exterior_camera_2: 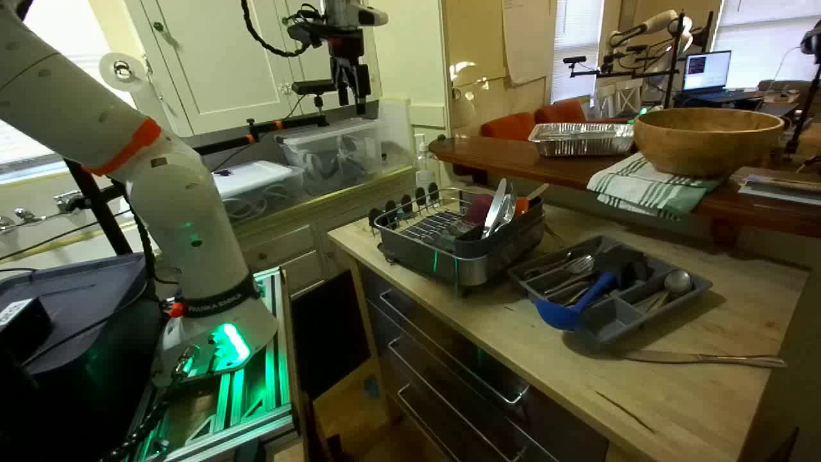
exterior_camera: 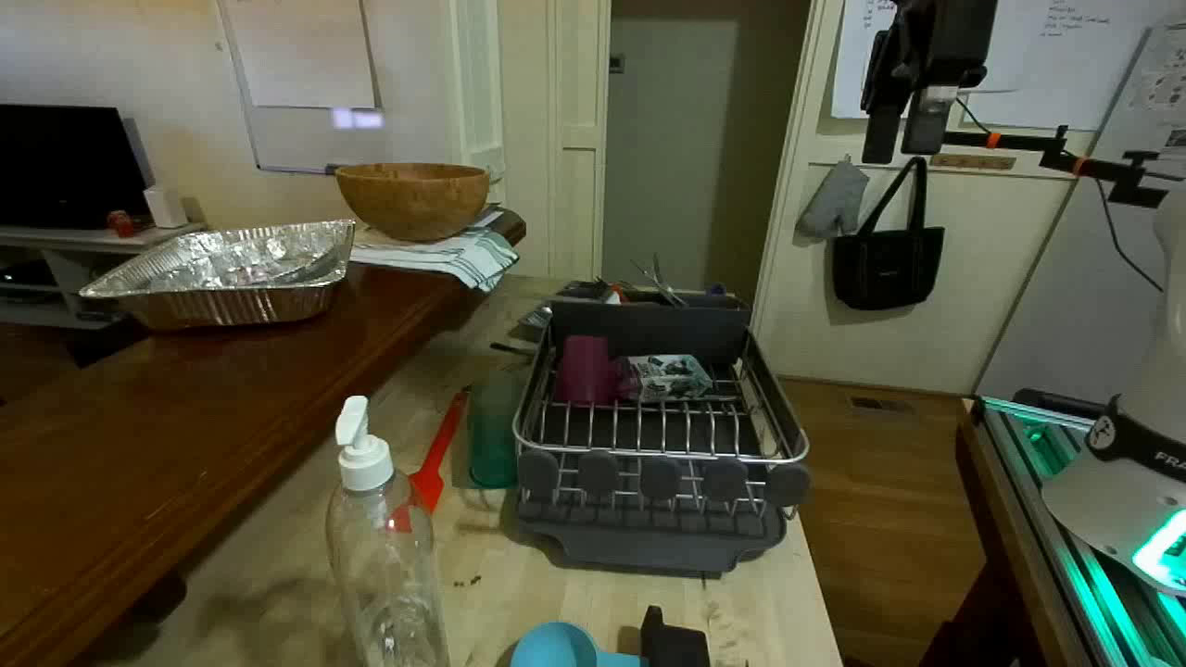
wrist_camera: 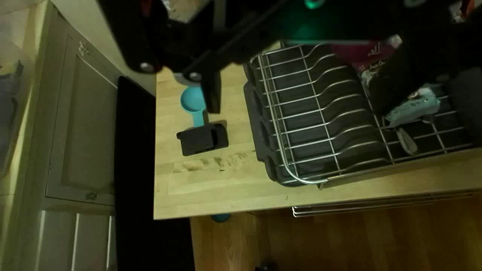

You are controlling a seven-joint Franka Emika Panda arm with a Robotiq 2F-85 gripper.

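Note:
High above the counter, my gripper (exterior_camera: 904, 139) is open and empty, its dark fingers hanging downward with a gap between them. In the wrist view the fingers (wrist_camera: 212, 92) stand wide apart over the dish rack. The grey dish rack (exterior_camera: 656, 456) has wire tines and holds a purple cup (exterior_camera: 585, 371) and a crumpled printed packet (exterior_camera: 667, 377) at its back. A light-blue scoop (wrist_camera: 193, 99) lies on the counter beside a small black object (wrist_camera: 197, 140), below and well clear of my gripper.
A clear pump bottle (exterior_camera: 384, 556), a red spatula (exterior_camera: 440, 450) and a green cup (exterior_camera: 491, 434) stand or lie left of the rack. Beyond it is a cutlery tray (exterior_camera_2: 616, 327) with a blue ladle (exterior_camera_2: 564, 313). A knife (exterior_camera_2: 708, 359) lies nearby.

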